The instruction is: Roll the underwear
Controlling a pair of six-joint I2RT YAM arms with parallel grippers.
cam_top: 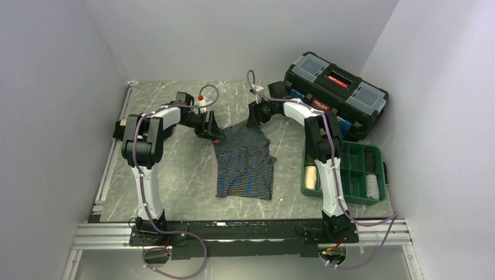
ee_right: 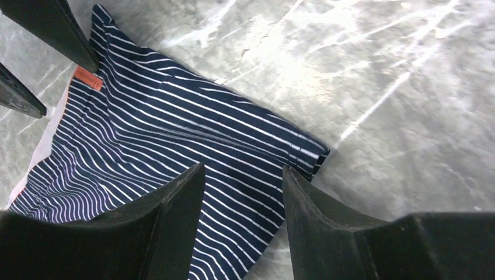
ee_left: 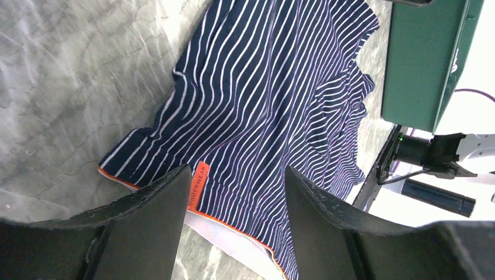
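Note:
The dark blue underwear with white stripes lies spread out and wrinkled in the middle of the table. In the left wrist view its orange-edged side shows a small orange tag near the fingers. My left gripper is part open over the far left corner of the cloth, its fingers spread with stripes visible between them. At the far right corner my right gripper hangs part open above the cloth, fingers apart. Whether either fingertip touches the fabric, I cannot tell.
On the right stands a green divided box holding rolled items. Behind it is a black toolbox. Bare table surrounds the cloth at the front and left. A dark cloth lies beneath my left arm.

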